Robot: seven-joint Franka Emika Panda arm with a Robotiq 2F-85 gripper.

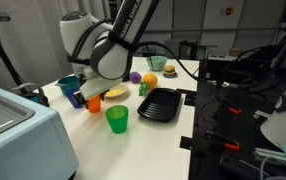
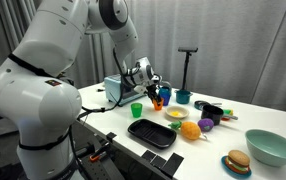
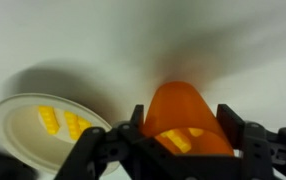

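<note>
My gripper is shut on an orange cup (image 3: pixel 183 108), one finger on either side of it. Yellow pieces show inside that cup in the wrist view. From exterior view 1, the orange cup (image 1: pixel 95 105) appears just right of a blue cup (image 1: pixel 77 99) and behind a green cup (image 1: pixel 117 120). Whether its base touches the table cannot be told. A pale plate (image 3: pixel 21 142) with yellow pieces lies left of the held cup in the wrist view; the same plate (image 2: pixel 178 114) shows in exterior view 2.
A black tray (image 2: pixel 153 134) lies on the white table near an orange fruit (image 2: pixel 190 130). Farther along are a burger (image 2: pixel 237 160) and a mint bowl (image 2: pixel 273 147). A pale box-shaped appliance (image 1: pixel 28 140) takes up the left edge. White table is bare in front of the green cup.
</note>
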